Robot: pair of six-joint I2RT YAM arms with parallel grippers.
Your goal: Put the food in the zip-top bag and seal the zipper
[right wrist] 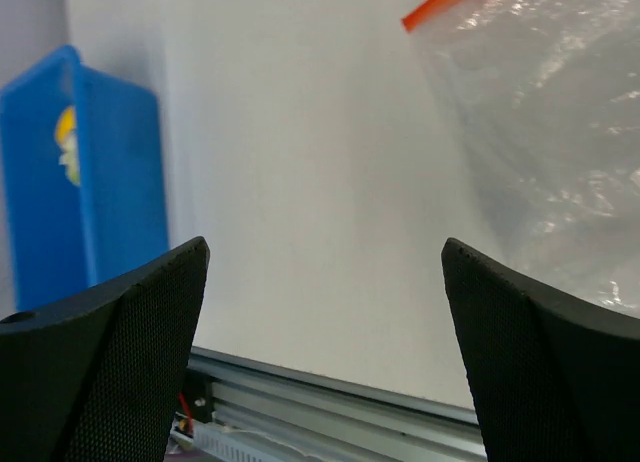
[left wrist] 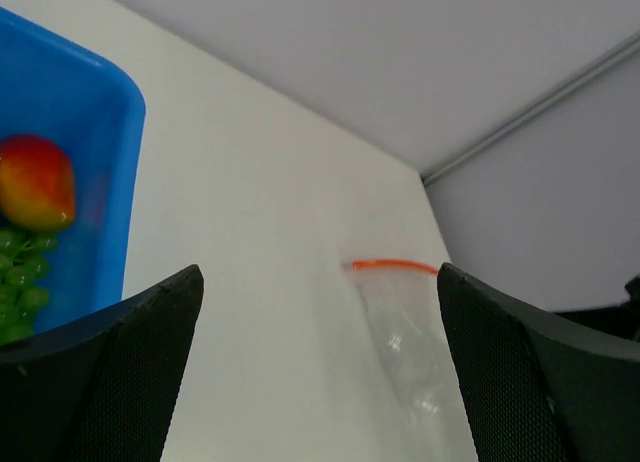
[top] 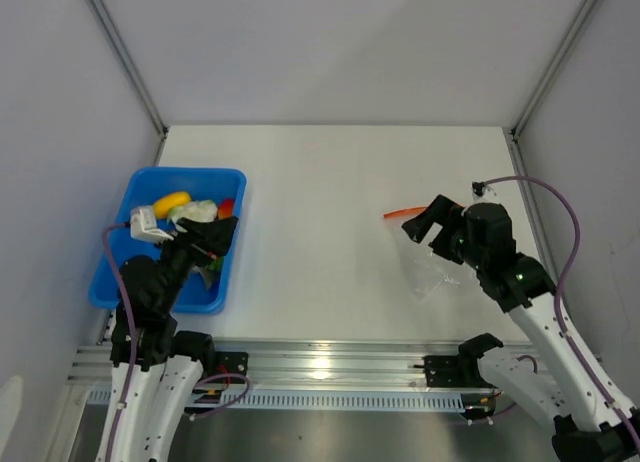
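Note:
A clear zip top bag (top: 432,272) with an orange zipper strip (top: 404,213) lies flat on the right of the table, partly hidden by my right arm. Above it hovers my right gripper (top: 436,233), open and empty; the bag (right wrist: 555,132) fills the upper right of the right wrist view. Food sits in a blue bin (top: 243,190) at the left: a yellow piece (top: 172,203), a pale leafy piece (top: 195,212), a red-orange fruit (left wrist: 38,185) and green grapes (left wrist: 22,282). Over the bin's right side, my left gripper (top: 218,236) stands open, nothing between its fingers.
Between bin and bag the white table (top: 310,232) is bare. Walls close off the back and both sides. A metal rail (top: 320,352) runs along the front edge. My left arm covers part of the bin.

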